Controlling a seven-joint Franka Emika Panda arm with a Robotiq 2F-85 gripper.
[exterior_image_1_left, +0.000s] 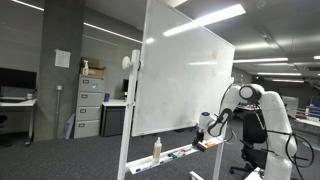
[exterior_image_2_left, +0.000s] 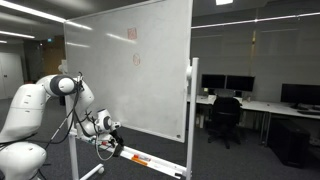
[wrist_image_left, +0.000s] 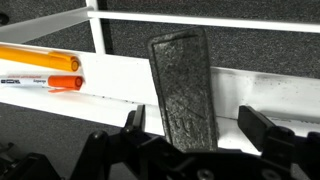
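A dark grey felt eraser lies across the white tray in the wrist view, its near end reaching between my fingers. My gripper is open, with one finger to the left of the eraser and the other finger to its right. Gaps show on both sides, and nothing is gripped. In the first exterior view the arm reaches down to the right part of the tray below the whiteboard.
Left of the eraser, an orange marker and an orange-and-white marker rest on the tray. A bottle stands farther along it. The board's upright post and the tray's frame bar border the space.
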